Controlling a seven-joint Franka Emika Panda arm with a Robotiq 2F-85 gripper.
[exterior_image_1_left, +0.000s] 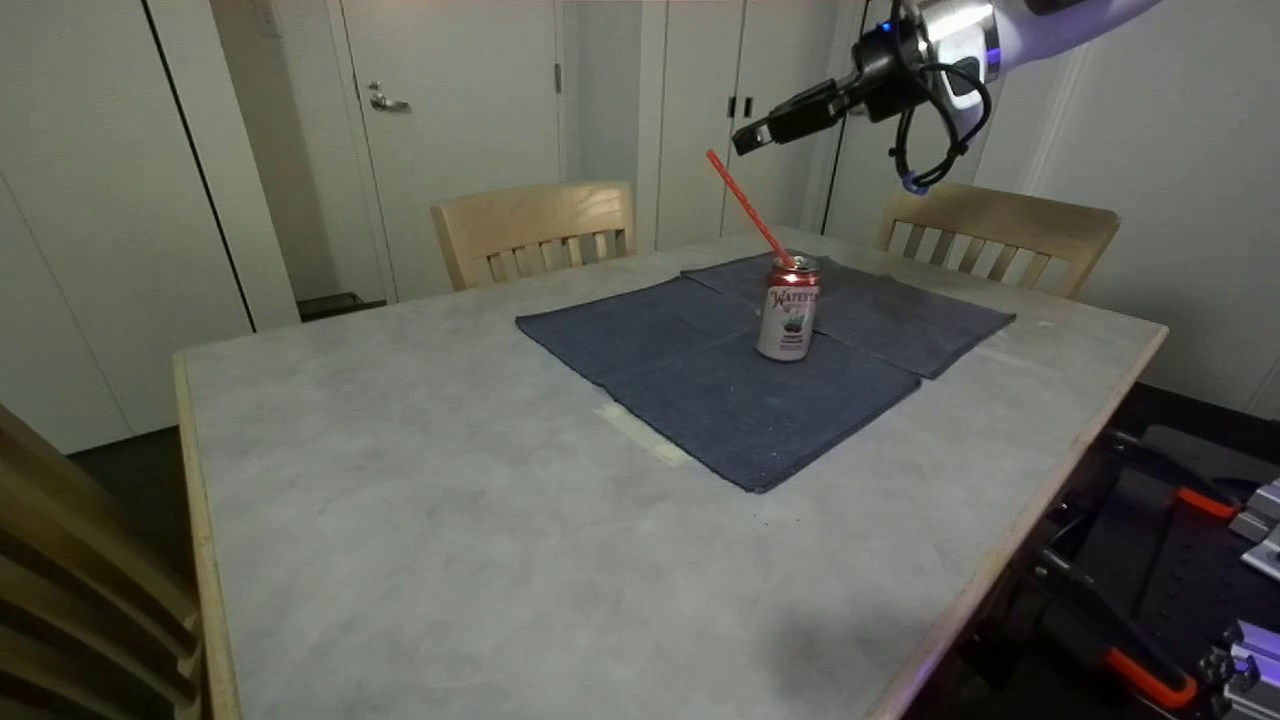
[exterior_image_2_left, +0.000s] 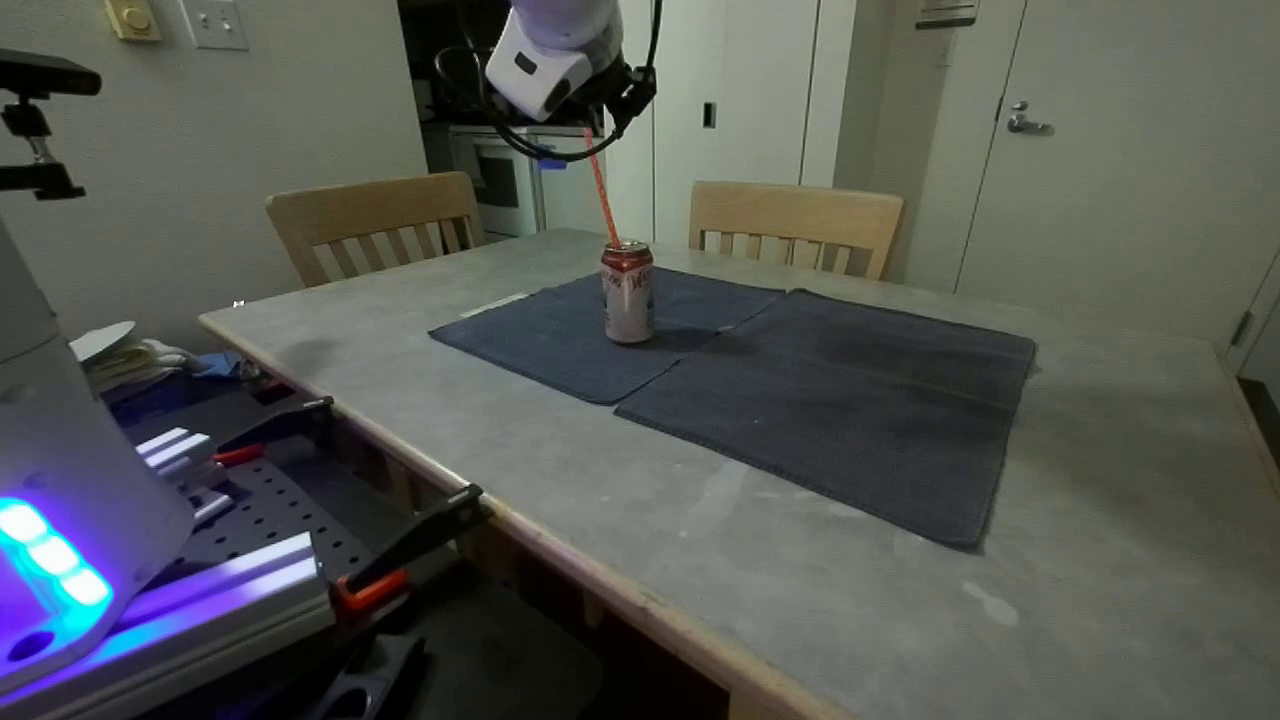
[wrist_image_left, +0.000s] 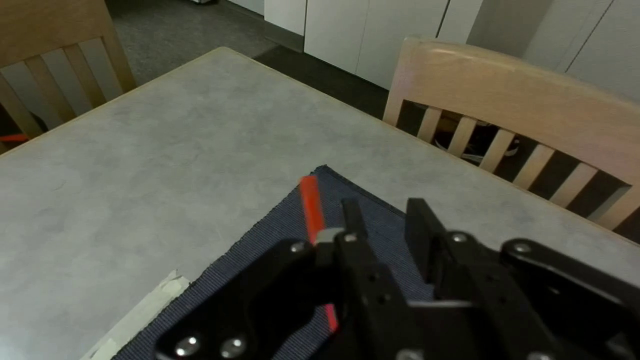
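Observation:
A red straw (exterior_image_1_left: 746, 204) leans out of the top of a red and white can (exterior_image_1_left: 787, 318), which stands upright on the blue cloth mats. In exterior view 1 my gripper (exterior_image_1_left: 749, 137) hangs just above and right of the straw's upper end. The wrist view shows the gripper open, with a gap between its fingers and only the mat seen through it. There the straw (wrist_image_left: 312, 207) runs outside the left finger (wrist_image_left: 354, 217), not between the two. The can is hidden in that view. In exterior view 2 the fingers are hidden by the arm above the can (exterior_image_2_left: 629, 300).
Dark blue mats (exterior_image_2_left: 840, 408) cover part of the grey table (exterior_image_1_left: 420, 480); the rest of its top is clear. Wooden chairs (exterior_image_1_left: 540, 222) stand along the far edge. Clamps (exterior_image_2_left: 414, 534) hold the arm's base at the table's side.

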